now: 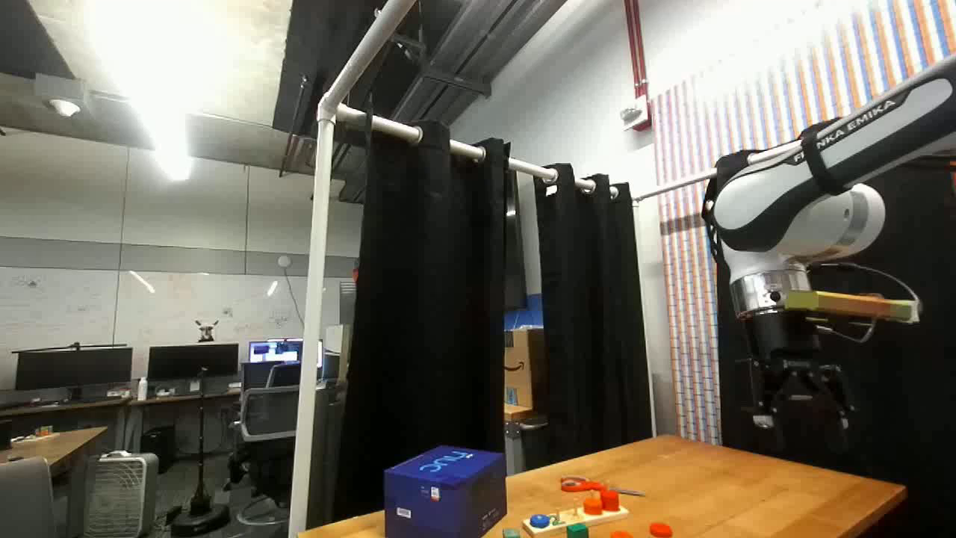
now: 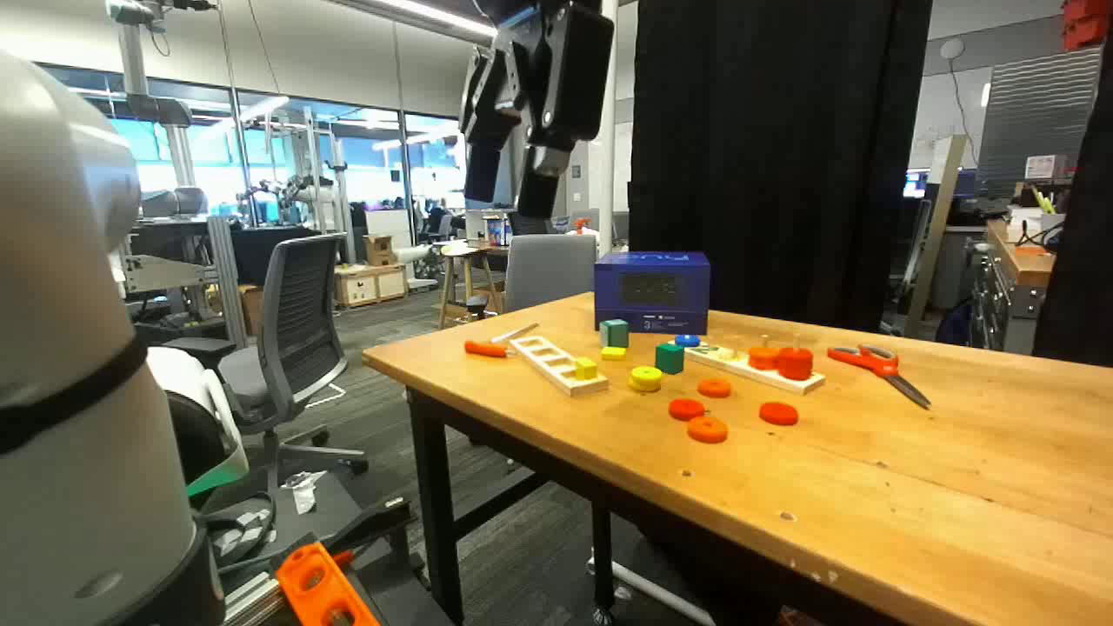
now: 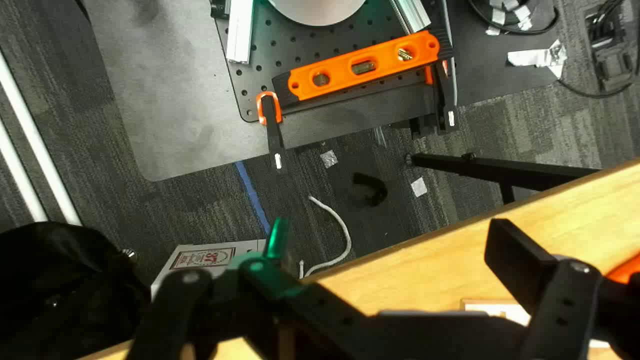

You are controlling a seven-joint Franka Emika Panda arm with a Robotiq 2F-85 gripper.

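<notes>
High above the table my gripper [image 1: 802,421] hangs open, its fingers apart and nothing between them. In the wrist view its fingers [image 3: 516,258] spread wide over the table's edge and the floor. Exterior view 2 shows a wooden peg board [image 2: 746,365] with a blue disc [image 2: 686,340] at one end and orange pieces [image 2: 795,363] at the other. Left of it lies a slotted wooden board [image 2: 558,365] with a yellow block [image 2: 585,369] on it. Loose orange discs [image 2: 707,429], stacked yellow discs [image 2: 644,379] and a green cube [image 2: 669,358] sit around the boards.
A blue box [image 2: 652,292] stands behind the boards. Orange-handled scissors [image 2: 866,361] lie to their right, and an orange-handled tool [image 2: 486,349] is near the left corner. The table [image 2: 970,490] is bare toward the front right.
</notes>
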